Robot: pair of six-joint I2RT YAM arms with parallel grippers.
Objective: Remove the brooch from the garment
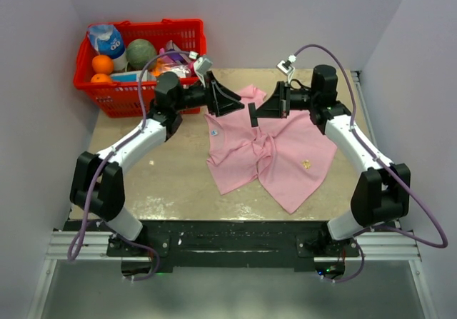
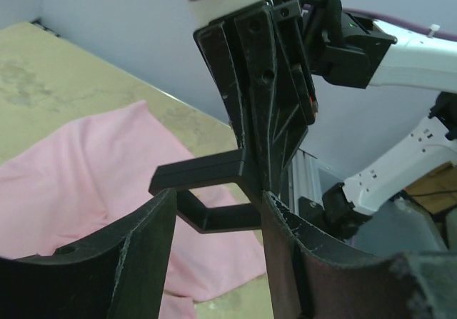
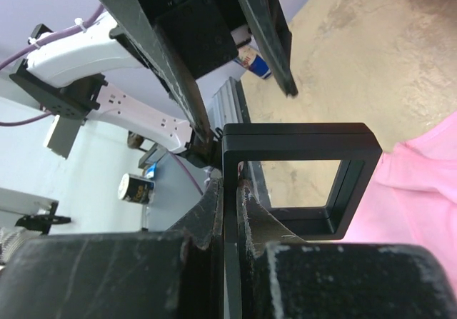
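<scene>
A pink garment (image 1: pixel 303 144) lies spread over the table. On its right part sits a small gold-coloured piece (image 1: pixel 306 164) that looks like the brooch; whether it is fastened cannot be told. My right gripper (image 1: pixel 258 112) is shut on a black rectangular hollow frame (image 3: pixel 307 142), held above the cloth by one side. Facing it from the left, my left gripper stands open, its fingers (image 2: pixel 146 251) apart. In the left wrist view the black frame (image 2: pixel 203 169) appears beyond those fingers, and the right wrist view shows a space between them.
At the back left stands a red basket (image 1: pixel 118 105) filled with fruit, a melon and packages. A small pale bluish spot (image 1: pixel 213 132) shows on the garment's left part. Bare tabletop (image 1: pixel 168 180) stretches along the front left.
</scene>
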